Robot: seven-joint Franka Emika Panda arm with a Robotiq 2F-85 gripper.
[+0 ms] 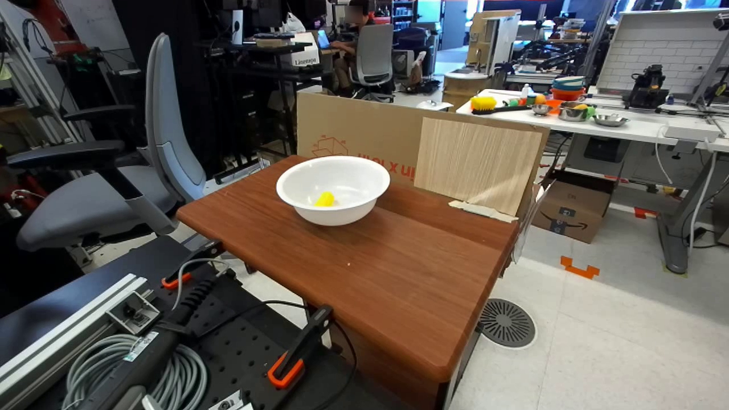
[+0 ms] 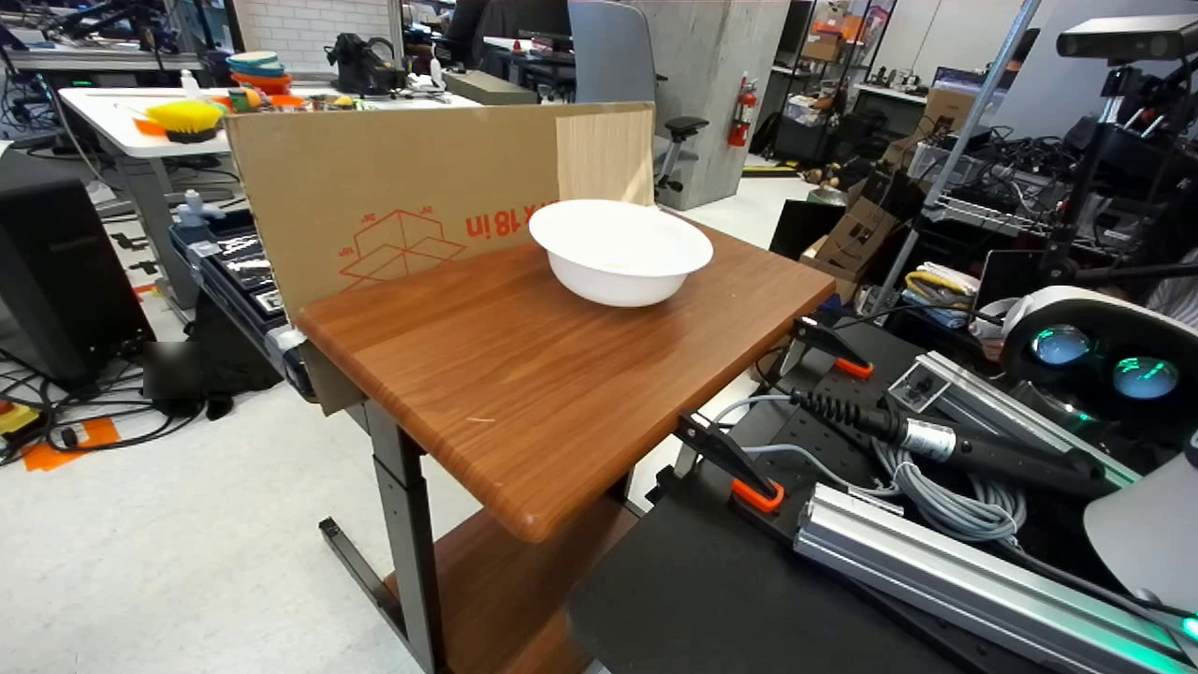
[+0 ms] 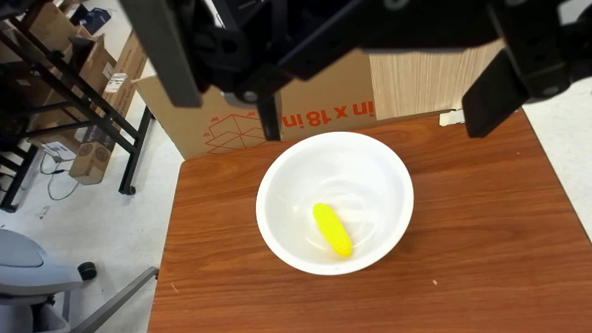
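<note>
A white round bowl (image 1: 355,205) stands upright on the brown wooden table (image 1: 403,287). Inside it lies a yellow corn-shaped object (image 3: 333,230), resting against the bowl's floor and near side. Exterior view 2 shows the white bowl (image 2: 623,281) too, but its wall hides what it holds. My gripper appears only in the wrist view, at the top of the picture. Its two dark fingers are wide apart, one left and one right, with nothing between them. The bowl is visible beyond the fingers, apart from them.
A cardboard panel (image 2: 393,202) lines the table's far edge, with a light wood-grain board (image 1: 478,164) against it. Black clamps with orange tips (image 1: 287,369) grip the near edge. Apart from the bowl, the tabletop is clear. A grey office chair (image 1: 116,198) stands at the left.
</note>
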